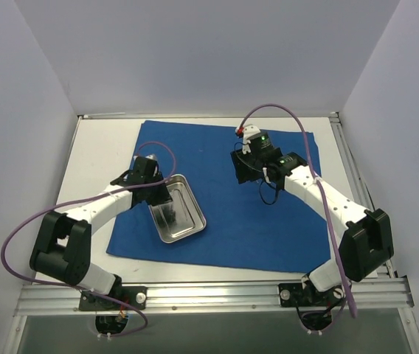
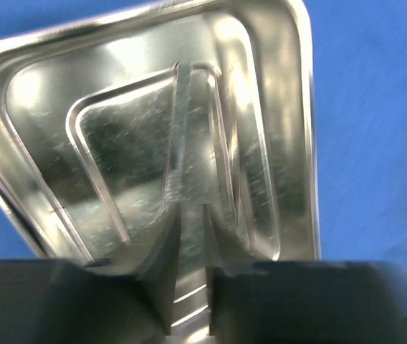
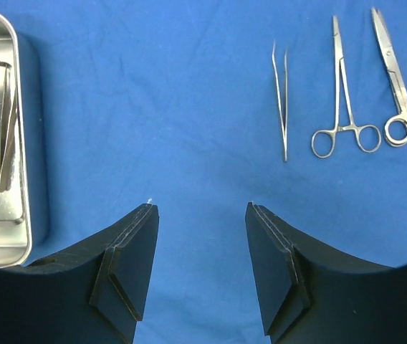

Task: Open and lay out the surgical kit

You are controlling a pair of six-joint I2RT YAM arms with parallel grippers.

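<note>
The metal tray (image 1: 192, 225) lies on the blue cloth, left of the middle. Inside it, in the left wrist view, a slim flat instrument (image 2: 180, 122) runs toward my left gripper, whose fingers stand a small gap apart. Whether they touch that instrument is hard to tell. In the right wrist view two slender instruments, one like tweezers (image 3: 8, 132), show in the tray. My right gripper hangs over the cloth, open and empty. Beyond it lie tweezers (image 3: 282, 115), a clamp (image 3: 341, 93) and scissors (image 3: 397, 79), side by side.
The blue cloth (image 1: 228, 236) is bare between the tray and the right arm, and across its front right part. A white table (image 1: 91, 162) borders it. Purple cables (image 1: 326, 199) arc over both arms. Grey walls stand at the sides and back.
</note>
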